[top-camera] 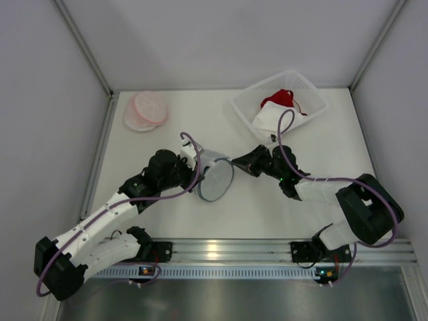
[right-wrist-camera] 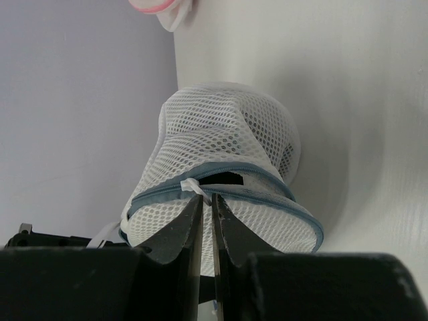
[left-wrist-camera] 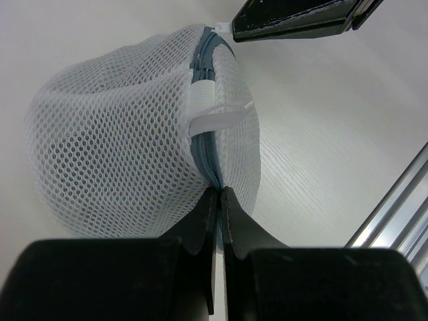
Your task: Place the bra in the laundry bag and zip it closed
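Observation:
The white mesh laundry bag point(top-camera: 212, 179) stands between my grippers, its blue-grey zip point(left-wrist-camera: 204, 63) edging the opening. In the left wrist view, my left gripper is shut on the zip edge. A white band point(left-wrist-camera: 219, 122) crosses the zip just beyond its tips. My right gripper is at the far part of the opening, fingers almost together. The end of a white tab point(right-wrist-camera: 191, 184) on the zip reaches between its tips; whether it is pinched cannot be told. Something dark point(right-wrist-camera: 224, 178) shows inside the opening; no bra can be made out there.
A white basket point(top-camera: 242, 105) at the back right holds a red item point(top-camera: 283, 97) and white cloth point(top-camera: 270, 116). Pink-white round mesh items point(top-camera: 148, 111) lie at the back left. Open table lies before and behind the bag.

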